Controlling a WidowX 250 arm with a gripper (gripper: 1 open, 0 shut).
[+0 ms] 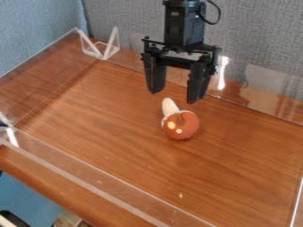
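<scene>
My black gripper [176, 82] hangs above the wooden floor of the enclosure, its two fingers spread wide open with nothing between them. Below and slightly in front of it lies a small orange-red mushroom-like toy [182, 128] with pale spots and a white stem pointing toward the back left. The gripper is apart from the toy.
The wooden floor [112, 151] is otherwise clear. Transparent walls [119, 195] edge it, with grey padded panels at the back and left. A white wire-like bracket [109, 49] sits at the back left corner.
</scene>
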